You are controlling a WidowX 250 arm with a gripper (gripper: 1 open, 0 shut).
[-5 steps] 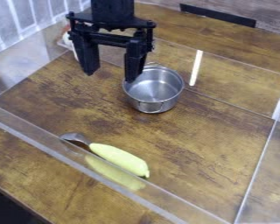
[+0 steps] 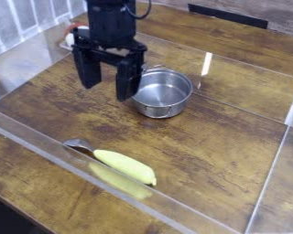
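Note:
The black gripper [image 2: 106,78] hangs over the left-middle of the wooden surface, just left of a steel pot [image 2: 163,91]. Its fingers stand apart, open, with nothing visible between them. The pot is upright and empty. Toward the front lie a pale yellow, elongated object like a corn cob or banana [image 2: 124,165] and, just left of it, a small metal utensil [image 2: 80,144], perhaps a spoon.
Clear plastic walls border the wooden work area on the front, back and right. A white and red object [image 2: 72,37], partly hidden, sits at the back left. The right half of the surface is clear.
The gripper has shifted a little and turned, so its fingers appear closer together in the view. The pot and the objects on the surface have not moved.

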